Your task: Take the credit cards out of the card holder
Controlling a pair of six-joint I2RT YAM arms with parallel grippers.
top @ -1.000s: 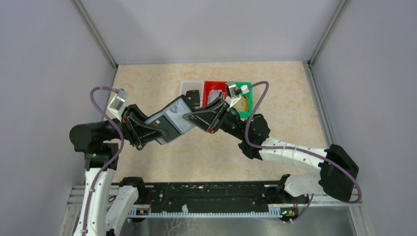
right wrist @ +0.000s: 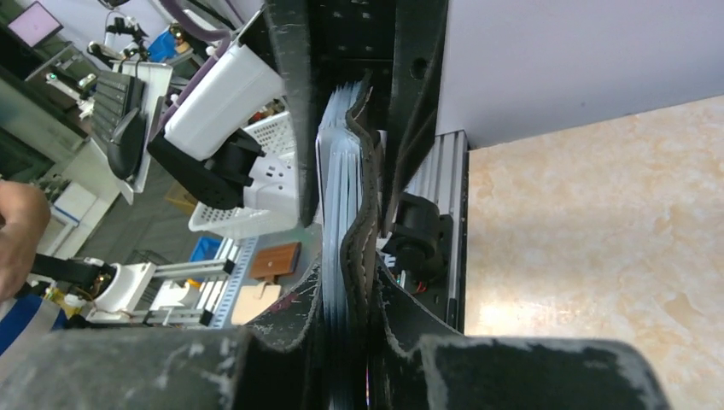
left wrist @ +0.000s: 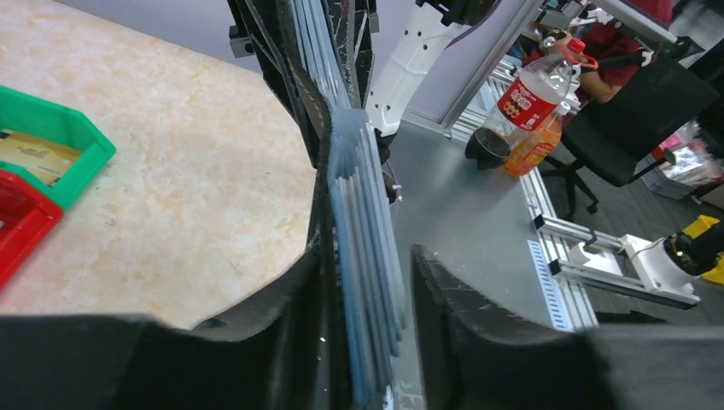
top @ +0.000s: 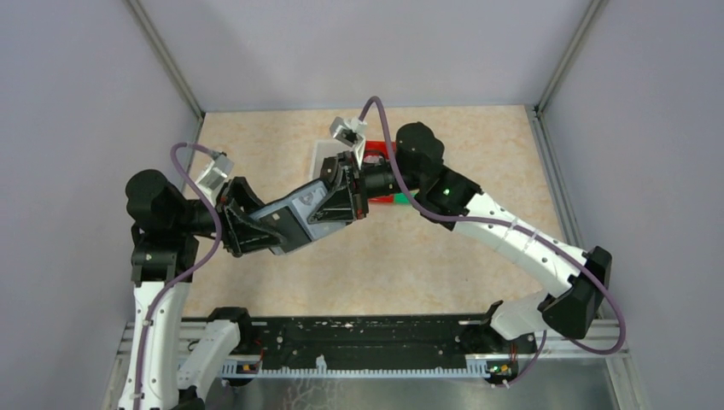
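Observation:
The dark card holder with a stack of clear card sleeves spans between both grippers above the board. In the left wrist view its sleeve edges run upright, beside the dark cover. My right gripper is shut on the holder's upper right end. My left gripper is at the lower left end, fingers part open around it; whether they touch is unclear. In the right wrist view the sleeves stand between the right fingers, with the left gripper beyond. Individual cards cannot be told apart.
Behind the holder lie trays on the pale board: white, red and green, partly hidden by the right arm. The front of the board is clear.
The right arm has swung to the left, turning its gripper while still on the holder, and now covers more of the trays. The left gripper has shifted slightly.

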